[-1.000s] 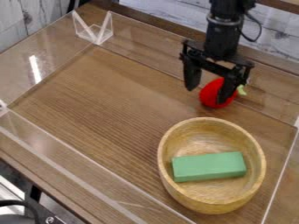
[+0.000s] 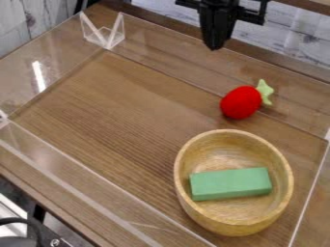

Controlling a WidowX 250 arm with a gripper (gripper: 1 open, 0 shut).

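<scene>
My gripper [image 2: 215, 29] hangs at the top of the camera view, mostly cut off by the frame edge; whether it is open or shut is unclear. Below it to the right, a red strawberry-like object [image 2: 240, 103] with a green top lies on the wooden table. At the lower right a round light-wood bowl [image 2: 233, 220] holds a green block [image 2: 230, 183].
The wooden table [image 2: 103, 125] is mostly clear in the middle and left. A clear plastic object [image 2: 103, 31] stands at the upper left. A white wall and ledge run along the back.
My gripper has risen from over the red object to the top edge of the view, leaving that object fully visible on the table.
</scene>
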